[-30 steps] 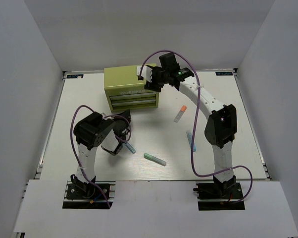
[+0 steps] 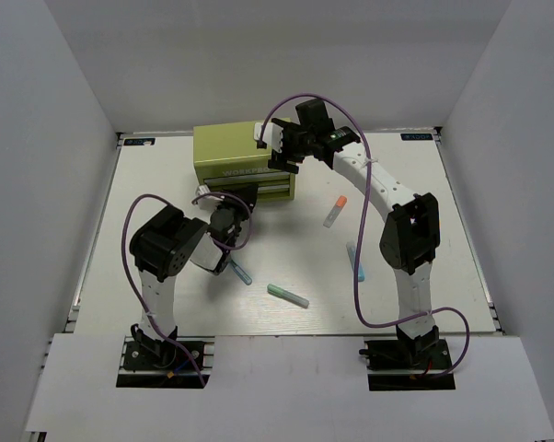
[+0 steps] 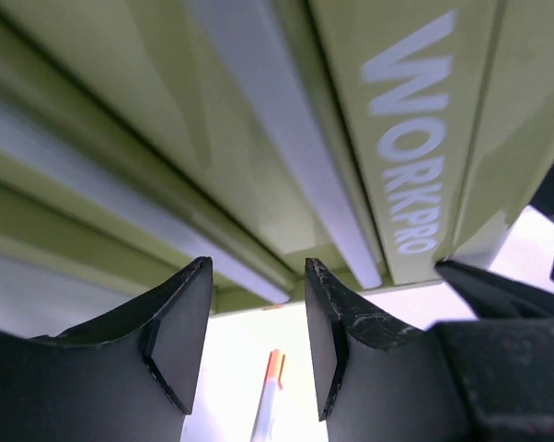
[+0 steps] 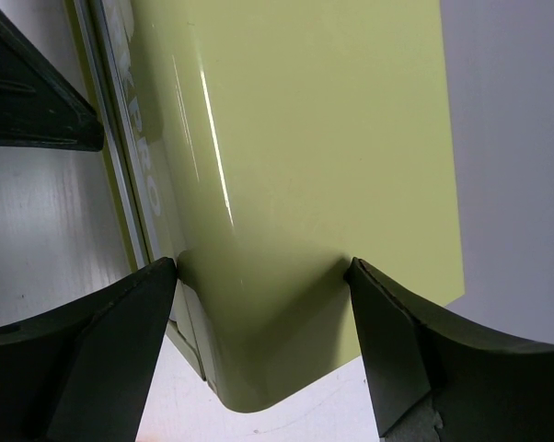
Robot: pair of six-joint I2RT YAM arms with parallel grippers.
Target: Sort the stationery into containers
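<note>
The green WORKPRO box [image 2: 236, 143] stands at the back, two drawer fronts with pale handle strips [image 3: 323, 166] below its lettered panel. My left gripper [image 2: 247, 197] is at those drawers; in its wrist view the open fingertips [image 3: 257, 269] sit just before the lower strips, nothing between them. My right gripper is at the box's top right corner, a fingertip on each side of the rounded end, which lies between them. Loose markers lie on the table: orange-capped [image 2: 335, 211], green [image 2: 286, 296], two blue [image 2: 355, 261] [image 2: 240, 271].
The white table [image 2: 433, 276] is mostly clear at right and front. The back wall [image 2: 369, 64] is close behind the box. My left arm hangs over the blue marker at front left.
My left gripper has moved up and toward the back, to the drawer fronts. The right arm and the markers show no visible movement.
</note>
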